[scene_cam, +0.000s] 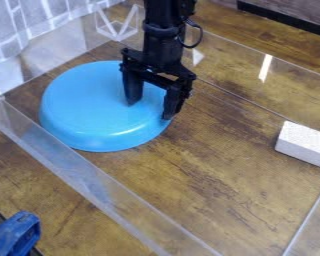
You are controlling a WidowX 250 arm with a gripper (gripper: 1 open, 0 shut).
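My black gripper (155, 84) points down over the right half of a large round blue lid or disc (89, 115) lying on the wooden table. Its two fingers sit at the disc's upper right part, one over the blue surface and one by the right edge. Whether they touch it or hold anything is unclear.
A white block (306, 144) lies at the right. A blue object (11, 236) is at the bottom left, beyond a clear plastic edge. Clear plastic stands at the top left. The wooden table (216, 180) is bare at the lower right.
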